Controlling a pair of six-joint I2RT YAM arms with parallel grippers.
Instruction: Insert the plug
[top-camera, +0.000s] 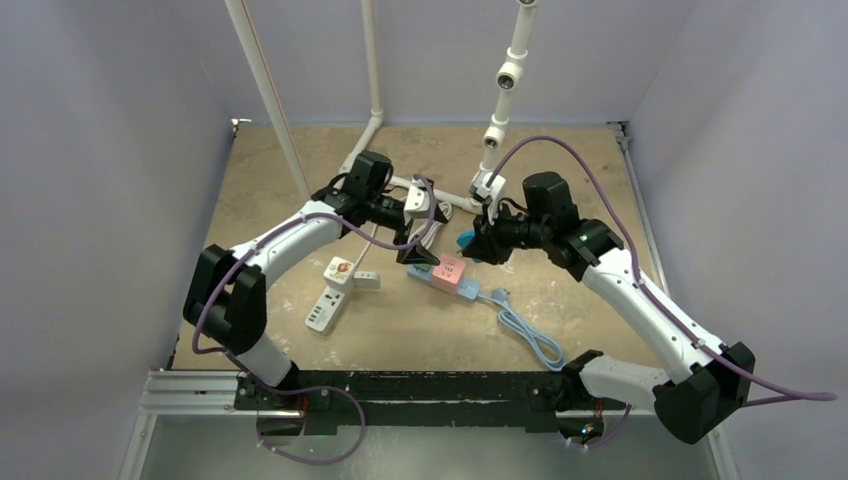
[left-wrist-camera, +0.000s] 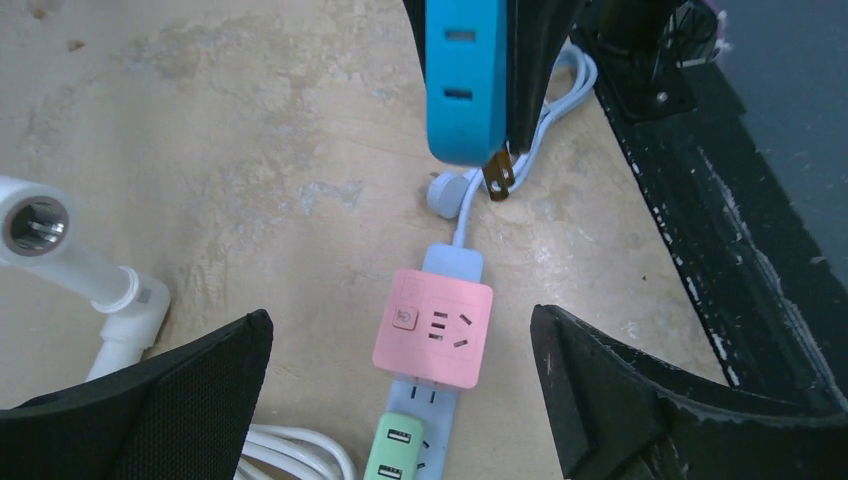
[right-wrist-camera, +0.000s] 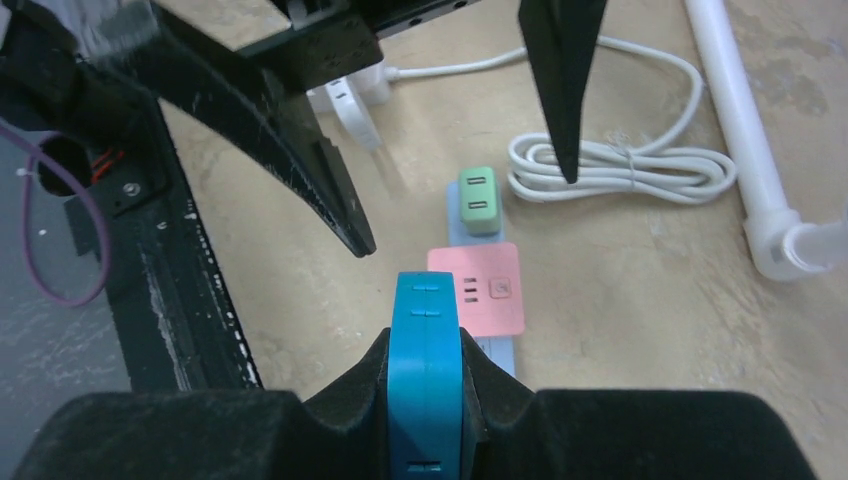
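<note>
A blue plug (right-wrist-camera: 425, 370) with metal prongs (left-wrist-camera: 497, 175) is held in my right gripper (top-camera: 470, 248), its body between the fingers, above and right of the power strip. The pink socket block (top-camera: 448, 272) and a green block (right-wrist-camera: 479, 200) sit on the light-blue strip (left-wrist-camera: 450, 262), whose cord runs right. In the left wrist view the pink block's slots face up, below the plug. My left gripper (top-camera: 425, 240) stands open over the strip with nothing between its fingers.
A white power strip (top-camera: 326, 308) with adapters lies at left. Coiled white cable and white pipes (right-wrist-camera: 712, 80) lie behind. A coiled blue cable (top-camera: 535, 335) is at front right. Bare board surrounds these.
</note>
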